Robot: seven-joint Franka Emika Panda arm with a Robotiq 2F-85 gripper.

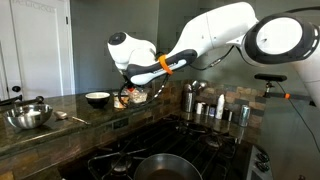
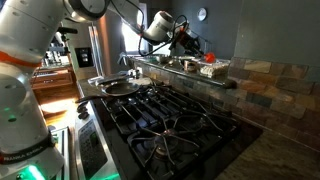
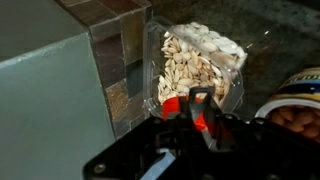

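Note:
A clear plastic container point(image 3: 156, 75) holding pale seeds point(image 3: 186, 62) lies below my gripper in the wrist view. My gripper is shut on a small red object point(image 3: 171, 105), with red showing on both sides of the fingers; its full shape is hidden. The red object overlaps the container's near end in that view, and whether it touches the seeds is unclear. In exterior view 1 the gripper point(image 1: 124, 94) is over the raised counter, beside the black bowl.
A jar of brown nuts point(image 3: 298, 116) stands to the container's right. On the counter are a black bowl point(image 1: 97, 99) and a metal bowl point(image 1: 29, 116). A pan point(image 1: 167, 167) sits on the stove below; canisters point(image 1: 220, 106) stand farther right.

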